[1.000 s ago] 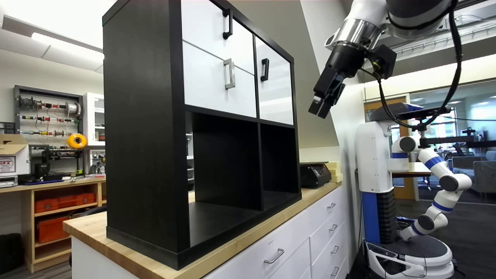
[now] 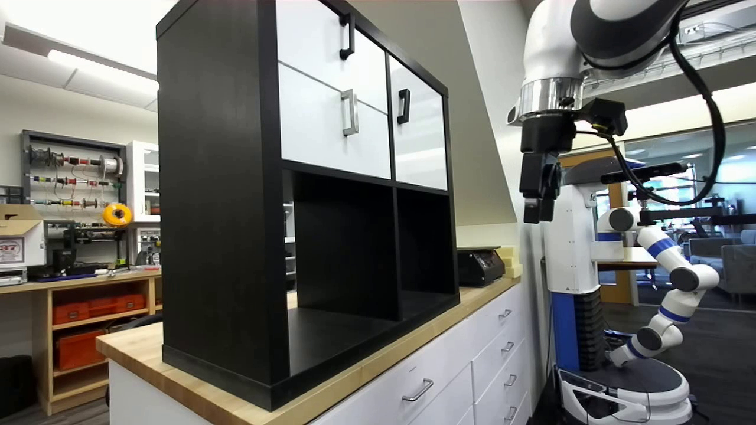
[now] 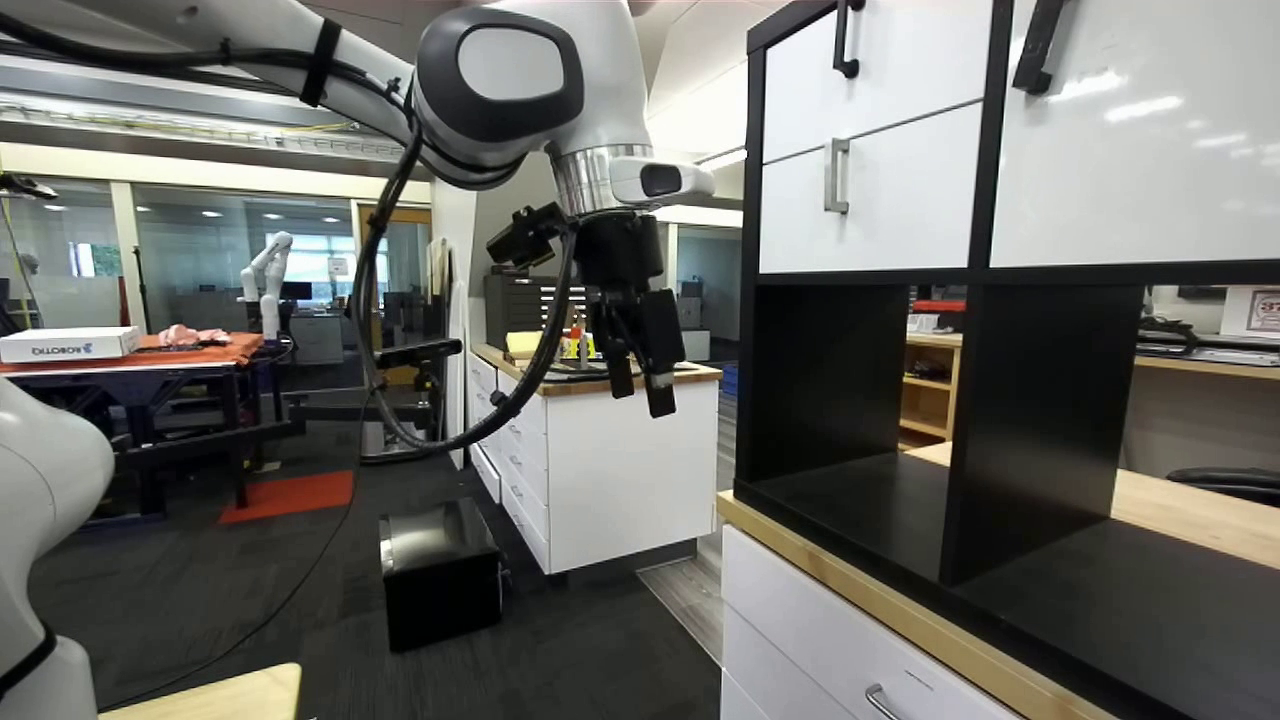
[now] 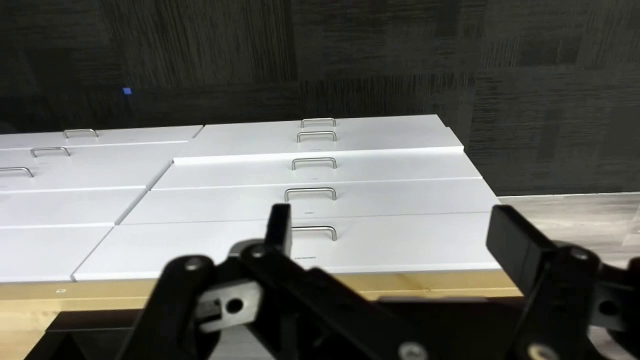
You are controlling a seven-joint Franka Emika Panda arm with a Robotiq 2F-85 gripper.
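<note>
My gripper is open, its two black fingers well apart with nothing between them in the wrist view. In exterior view 1 the gripper (image 2: 540, 205) hangs fingers down, to the right of a black shelf cabinet (image 2: 212, 198) and apart from it. From exterior view 2, the gripper (image 3: 642, 390) is seen in free air left of that cabinet. White doors with handles close the cabinet's upper part; a silver handle (image 2: 350, 113) sits on the lower left one. Its lower cubbies (image 3: 828, 372) are open and empty.
Below the cabinet, white drawers (image 4: 384, 198) with metal handles line the wooden counter (image 2: 354, 372). A black device (image 2: 480, 265) stands beyond the cabinet on that counter. A black box (image 3: 440, 576) lies on the dark floor.
In exterior view 1 my gripper has swung from slanting down towards the cabinet to pointing almost straight down, and its fingertips have moved right and lower. The cabinet is unchanged.
</note>
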